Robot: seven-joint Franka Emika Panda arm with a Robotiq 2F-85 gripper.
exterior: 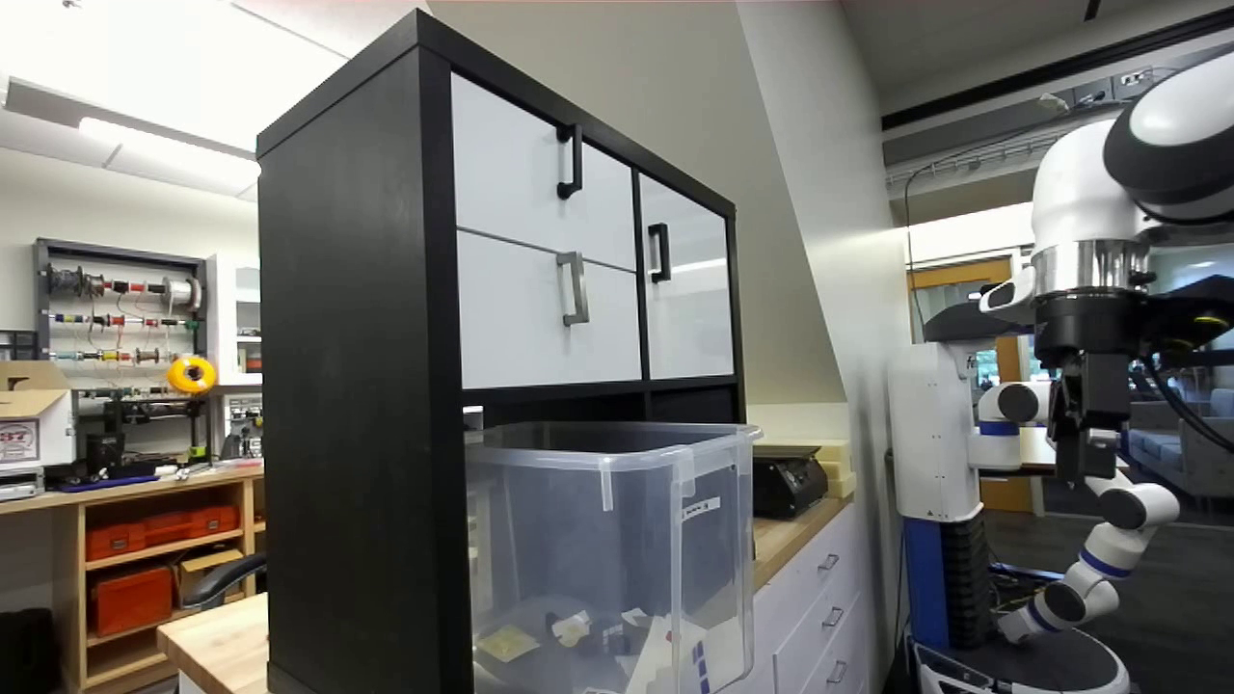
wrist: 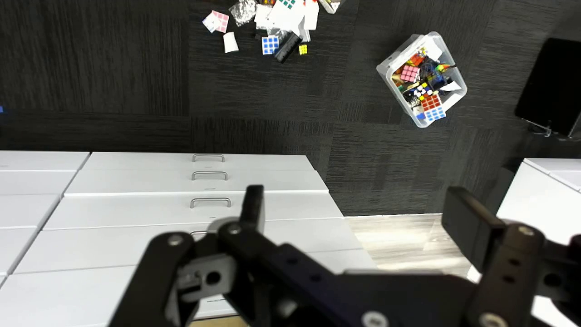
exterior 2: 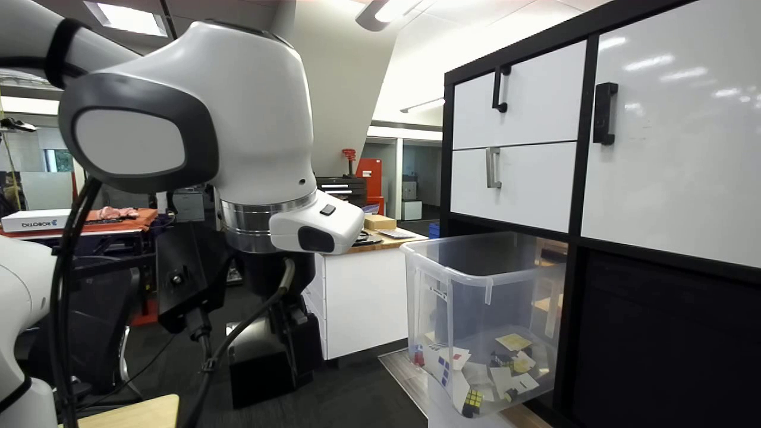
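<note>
My gripper is open, its two dark fingers point(wrist: 472, 223) wide apart with nothing between them. In exterior view 1 the gripper point(exterior: 1085, 451) points down at the far right, well clear of the black-framed cabinet point(exterior: 347, 370). That cabinet has two stacked white drawers point(exterior: 509, 312) and a white door point(exterior: 694, 301), all closed, each with a handle. The lower drawer's handle point(exterior: 575, 288) is silver; the other two are black. In front of the cabinet stands an open clear plastic bin point(exterior 2: 492, 274) with loose cards and cubes in the bottom.
Below the gripper lie white drawer fronts point(wrist: 163, 210) with metal pulls and dark carpet. On the floor stand a smaller bin point(wrist: 460, 90) full of puzzle cubes and a scatter of papers and cubes point(wrist: 270, 44). Another white robot point(exterior: 937, 428) stands behind my arm. The space between arm and cabinet looks clear.
</note>
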